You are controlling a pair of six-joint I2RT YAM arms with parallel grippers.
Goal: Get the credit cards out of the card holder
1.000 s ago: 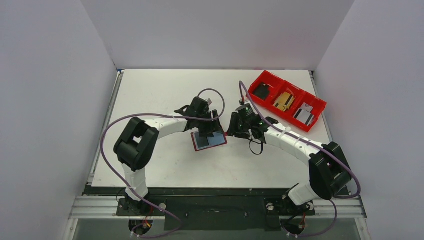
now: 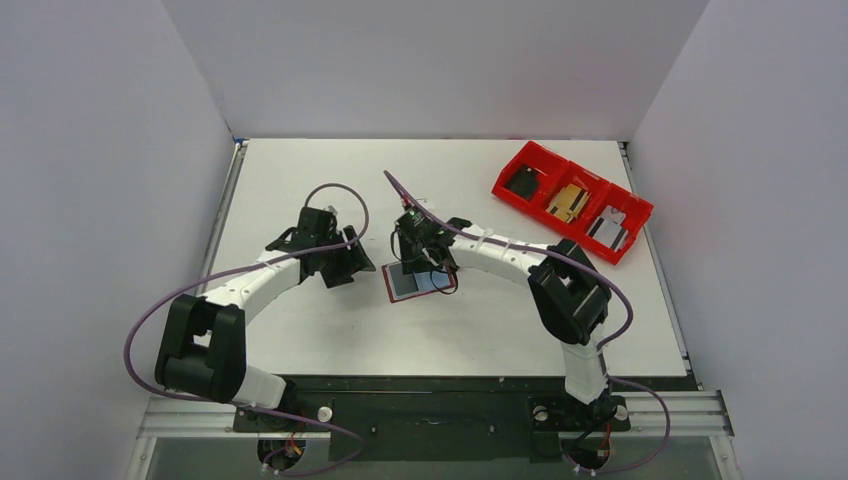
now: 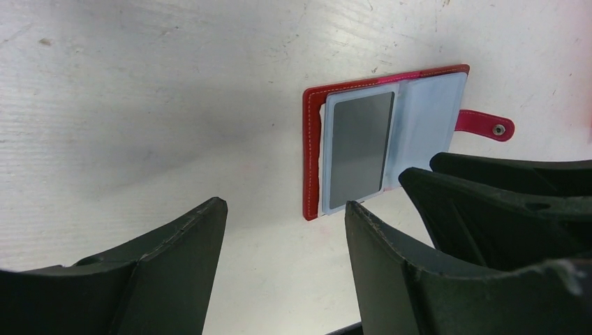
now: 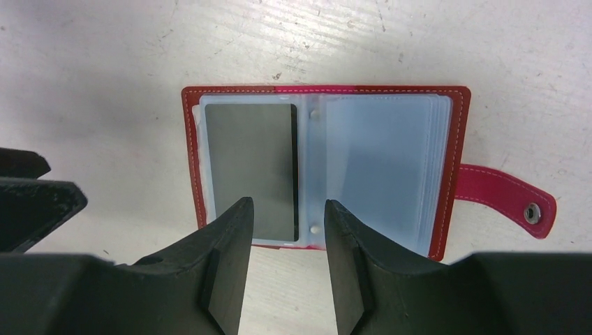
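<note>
The open card holder (image 4: 375, 167) lies flat on the table, with a red stitched border, clear sleeves and a snap strap (image 4: 502, 195) on its right side. A dark grey card (image 4: 251, 167) shows in its left sleeve; the right sleeves look pale and clear. My right gripper hangs above the holder, open, its fingers over the lower middle with nothing between them. Left of the holder my left gripper is open over bare table, also empty. In the top view the right arm covers part of the holder (image 2: 405, 284).
A red tray (image 2: 500, 186) with three compartments stands at the back right. Inside are dark cards (image 2: 522, 181), gold cards (image 2: 568, 203) and whitish-grey cards (image 2: 607, 229), one kind in each. The table's left and front areas are clear.
My left arm has drawn back leftward from over the holder. The right arm has moved left, from beside the holder to over it. The holder has stayed in place.
</note>
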